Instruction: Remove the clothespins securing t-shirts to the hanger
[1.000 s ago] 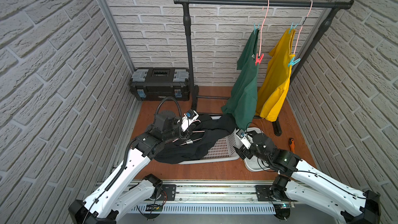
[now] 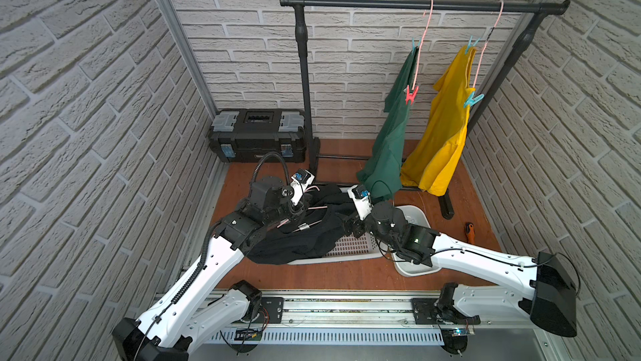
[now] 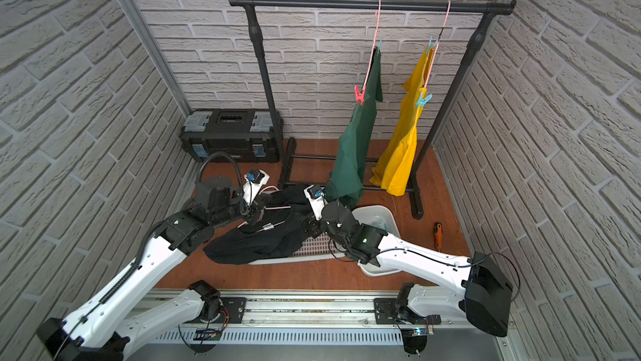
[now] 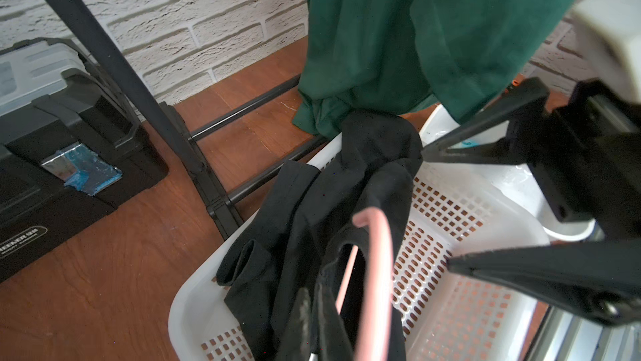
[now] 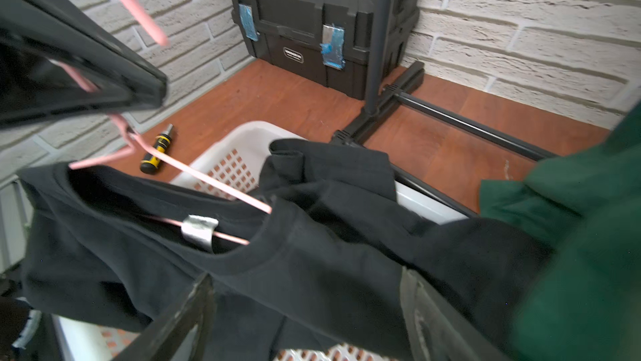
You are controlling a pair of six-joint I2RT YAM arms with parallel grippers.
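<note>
A black t-shirt point(image 2: 327, 227) lies in a white perforated basket point(image 2: 334, 256), a pink hanger point(image 5: 200, 176) in its collar. My left gripper is shut on the pink hanger, holding it by the hook's neck. My right gripper stands part open over the shirt, close right of my left one. A green t-shirt point(image 2: 387, 147) and a yellow t-shirt point(image 2: 440, 140) hang from pink hangers on the rack, with a red clothespin point(image 2: 412, 94) and blue clothespins point(image 2: 473, 99) at their tops.
The black rack point(image 2: 354, 1) stands behind the basket, a black toolbox point(image 2: 257, 137) at back left. A white tub point(image 2: 417, 271) sits right of the basket; an orange tool point(image 2: 469, 232) lies on the floor at far right.
My right gripper has moved up and leftward toward the left gripper and the black shirt. The green shirt has swung slightly; the left gripper has moved slightly toward the back.
</note>
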